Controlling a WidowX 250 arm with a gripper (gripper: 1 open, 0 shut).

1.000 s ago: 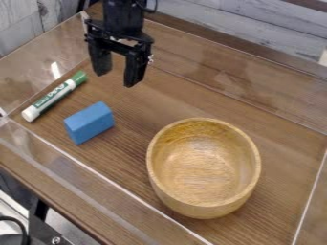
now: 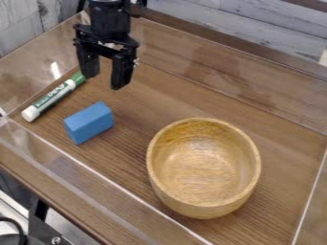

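My black gripper [image 2: 90,69] hangs at the upper left, open, with its fingers pointing down over the table and nothing seen between them. Just left and below it lies a white tube with a green end [image 2: 49,100], set diagonally. A blue block [image 2: 90,122] lies below the gripper, nearer the front. A large yellow bowl [image 2: 204,167] stands at the front right, with nothing visible inside.
The wooden table [image 2: 230,67] is clear across its back right and middle. Its left edge runs diagonally at the lower left, with dark cables beside it at the bottom corner.
My gripper has moved left, toward the area above the white and green tube. The tube, blue block and bowl have not visibly moved.
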